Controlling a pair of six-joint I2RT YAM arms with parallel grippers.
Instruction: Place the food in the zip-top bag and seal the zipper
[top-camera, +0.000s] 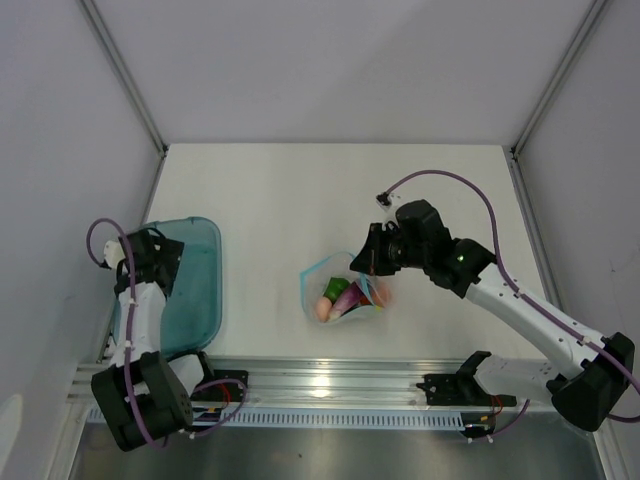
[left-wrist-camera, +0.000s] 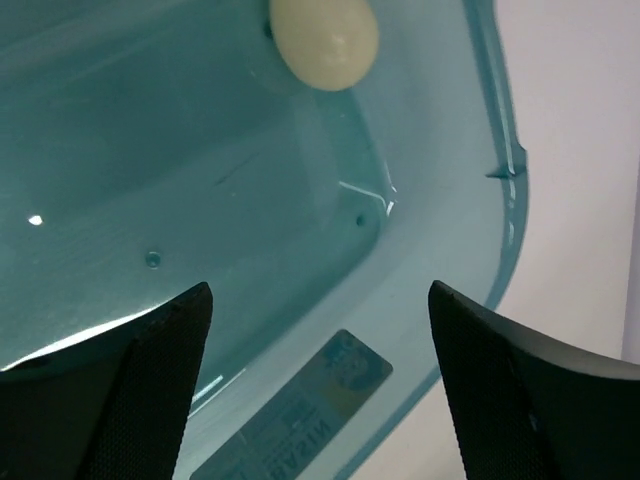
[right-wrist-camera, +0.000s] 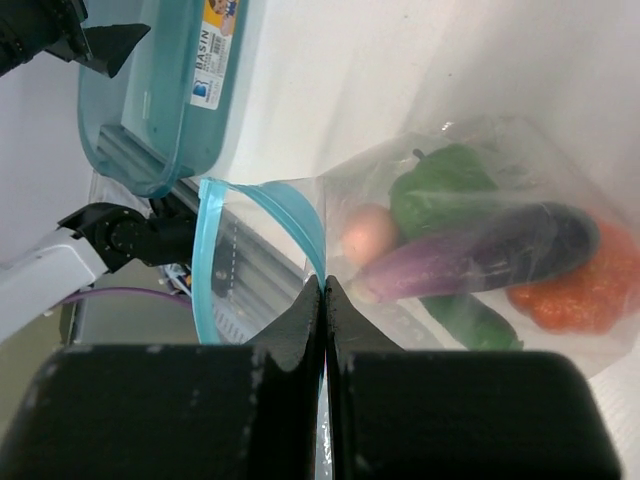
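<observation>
My left gripper hangs open over the teal basin (left-wrist-camera: 180, 170), nothing between its fingers; a pale egg-shaped item (left-wrist-camera: 322, 35) lies near the basin's far end in the left wrist view. My right gripper is shut on the blue-rimmed edge of the clear zip bag (right-wrist-camera: 205, 260). Inside the bag are a green pepper (right-wrist-camera: 440, 190), a brown egg (right-wrist-camera: 368, 232), an eggplant (right-wrist-camera: 500, 245), an orange-red lumpy item (right-wrist-camera: 575, 300) and a green cucumber-like item (right-wrist-camera: 470, 320).
The white table (top-camera: 250, 190) is clear behind the bag and between bag and basin. Walls stand close around the table, and a metal rail (top-camera: 320, 367) runs along its front edge.
</observation>
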